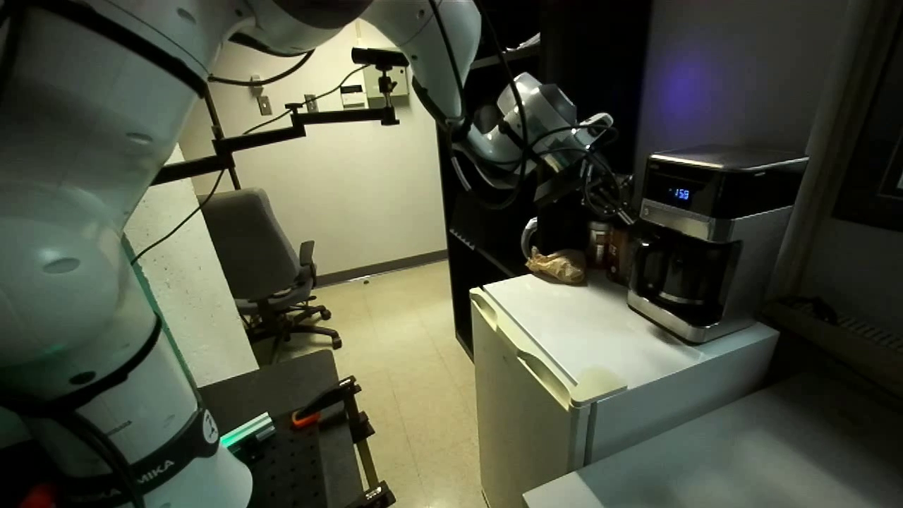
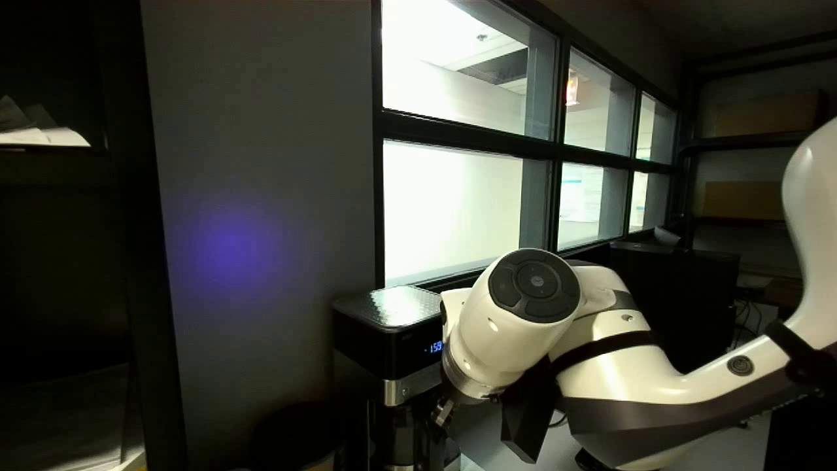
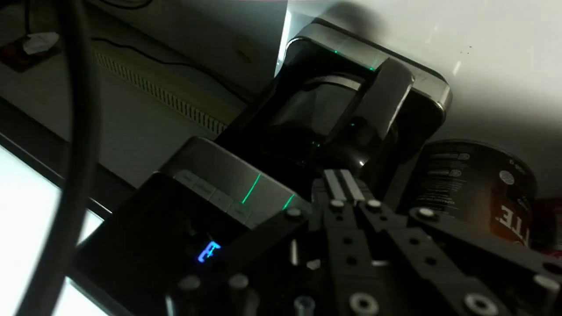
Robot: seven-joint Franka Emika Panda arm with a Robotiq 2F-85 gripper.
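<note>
The coffee maker [image 1: 722,237], black and silver with a lit clock, stands on the white fridge top [image 1: 559,317]. Its glass carafe [image 1: 683,275] sits inside, and the black carafe handle [image 3: 379,97] shows clearly in the wrist view. My gripper is shut, its fingertips pressed together with nothing visible between them. From the wrist, the fingertips appear in front of the lower part of the handle; whether they touch the machine cannot be told. In the first exterior view the gripper [image 1: 628,216] hangs just left of the coffee maker's front, near the height of its control panel.
A dark coffee can [image 3: 469,184] stands beside the machine, close to my fingers. A crumpled brown bag [image 1: 559,266] lies at the back left of the fridge top. Its front part is clear. The wall and window [image 2: 463,212] border the machine.
</note>
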